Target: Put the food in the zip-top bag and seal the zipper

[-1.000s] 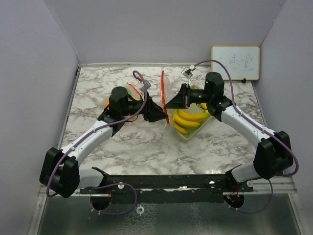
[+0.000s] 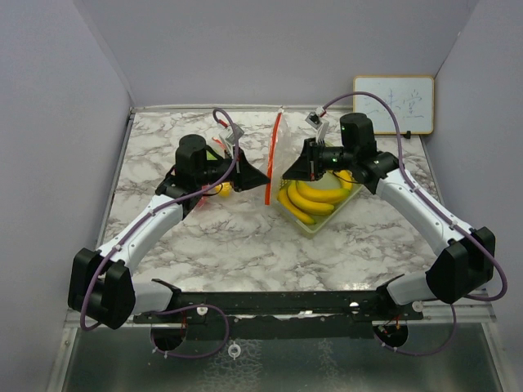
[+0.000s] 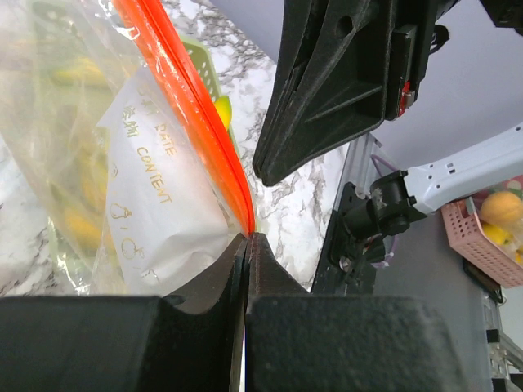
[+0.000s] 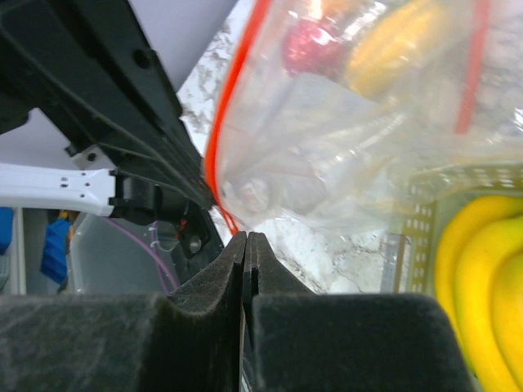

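Note:
The clear zip top bag (image 2: 283, 151) stands upright between my grippers, its orange zipper strip (image 3: 196, 106) running along one edge. Handwriting marks its white label (image 3: 155, 175). My left gripper is shut on the strip, the thin edge ending between its fingertips. On the other side of the bag, my right gripper is shut with nothing between its fingers, a little apart from the strip. Yellow and red shapes show through the film; whether they lie inside the bag or behind it I cannot tell.
Bananas (image 2: 315, 196) fill a pale green basket (image 2: 310, 230) just right of the bag. Left of it, partly under my left arm, lies more fruit (image 2: 223, 189). A whiteboard (image 2: 395, 100) stands at the back right. The front of the table is clear.
The strip's top has swung right. My left gripper, lately nearer the front, is now shifted back and left. My right fingertips have gone from touching the strip to slightly apart.

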